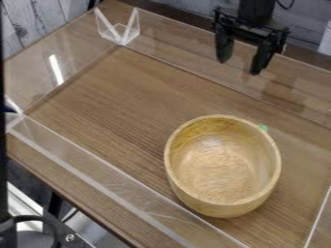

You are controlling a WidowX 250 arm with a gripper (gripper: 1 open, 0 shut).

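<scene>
My black gripper point(243, 50) hangs at the top right over the wooden surface, its two dark fingers spread open with nothing visible between them. A large pale tan bowl point(223, 165) sits empty at the lower middle right, well in front of the gripper. A small green bit point(262, 129) shows just behind the bowl's right rim, too small to identify.
The wooden tray floor point(104, 107) is mostly clear, bordered by transparent walls point(116, 194). A clear bracket-like piece point(118, 29) stands at the back left. Dark objects lie outside at the lower left.
</scene>
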